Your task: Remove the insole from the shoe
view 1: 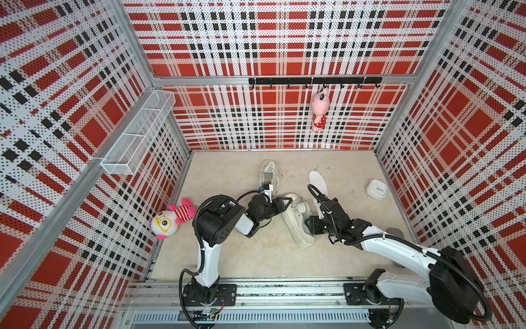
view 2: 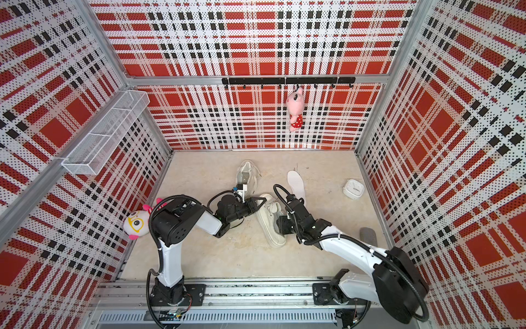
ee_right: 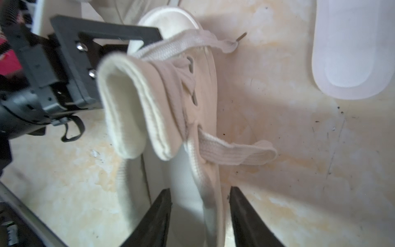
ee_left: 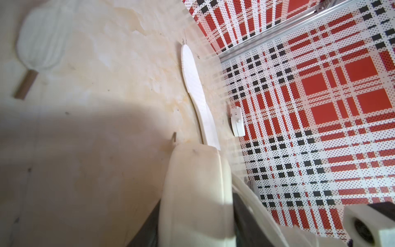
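Observation:
A cream shoe [view 1: 297, 224] lies mid-table between my arms, laces loose and tongue folded up. My left gripper [view 1: 285, 204] is shut on its toe [ee_left: 196, 185]; in the left wrist view the toe fills the space between the dark fingers. At the heel end, my right gripper is part open, one of its fingertips [ee_right: 164, 201] over the shoe's opening and the other outside the side wall. The shoe's side rim [ee_right: 207, 193] runs between these fingers. Inside the shoe a pale grey insole [ee_right: 181, 185] shows. Contact at the right fingertips cannot be told.
A white loose insole [view 1: 316, 179] lies flat behind the right arm. The second shoe [view 1: 268, 171] stands behind the left gripper. A white clock [view 1: 376, 188] sits at right, a striped pink toy [view 1: 174, 218] at left. The front of the table is clear.

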